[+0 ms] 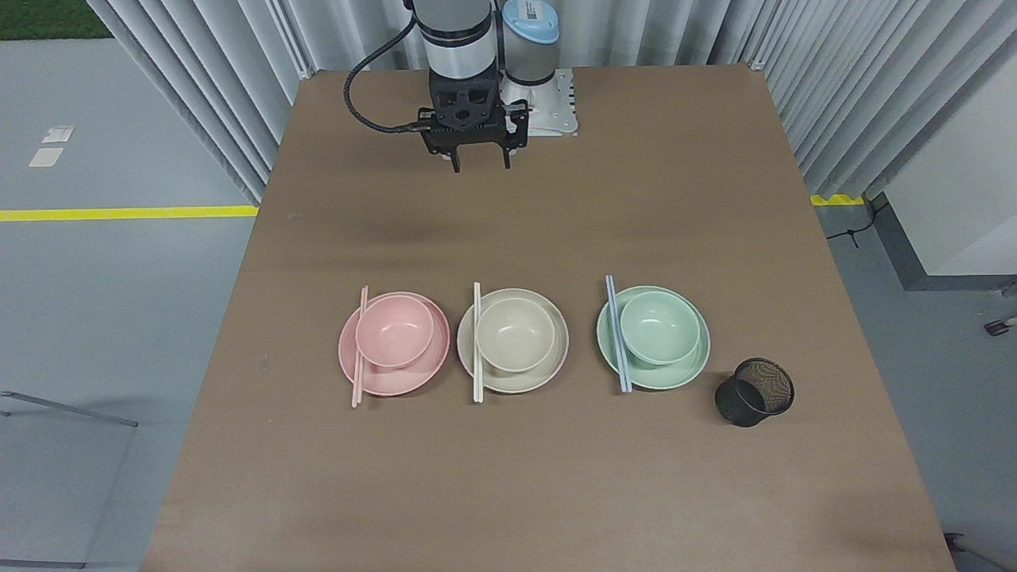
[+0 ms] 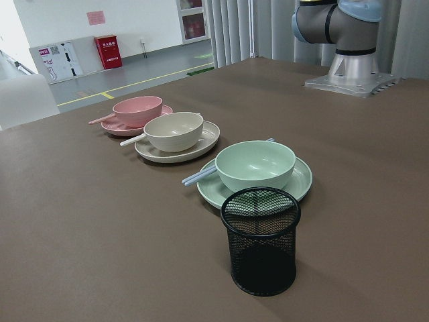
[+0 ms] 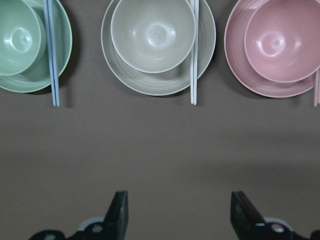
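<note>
Three place settings stand in a row on the brown table: a pink bowl (image 1: 393, 329) on a pink plate, a cream bowl (image 1: 516, 333) on a cream plate, and a mint bowl (image 1: 659, 326) on a mint plate. Each has a pair of chopsticks along one side: pink (image 1: 358, 362), white (image 1: 477, 367) and pale blue (image 1: 619, 343). A black mesh cup (image 1: 751, 396) stands beside the mint setting. My gripper (image 1: 481, 162) hangs at the back of the table, away from the dishes. In the wrist view its fingers are wide apart, nothing between them.
The robot base (image 2: 347, 85) is at the back edge of the table (image 1: 534, 477). Bare table lies between my gripper and the settings, and along the front.
</note>
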